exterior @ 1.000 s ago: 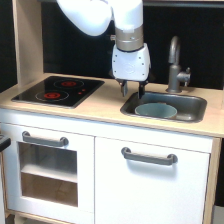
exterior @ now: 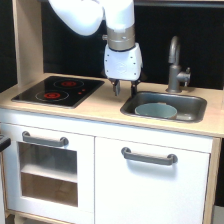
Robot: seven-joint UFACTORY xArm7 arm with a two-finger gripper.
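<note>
My gripper (exterior: 125, 90) points down over the countertop, just left of the sink. Its two dark fingers stand apart, and nothing shows between them. A pale greenish plate or shallow dish (exterior: 155, 111) lies in the basin of the metal sink (exterior: 190, 104), to the right of the gripper and apart from it.
Behind the basin rises a dark faucet (exterior: 175, 65). A black stove top (exterior: 55, 91) with two red rings is set in the counter's left side. Bare wooden counter (exterior: 100, 104) lies between stove and sink. White cabinet doors with grey handles (exterior: 149, 157) are below.
The arm and gripper have shifted left, from the sink's left edge to over the counter beside it. The dish in the sink looks much the same.
</note>
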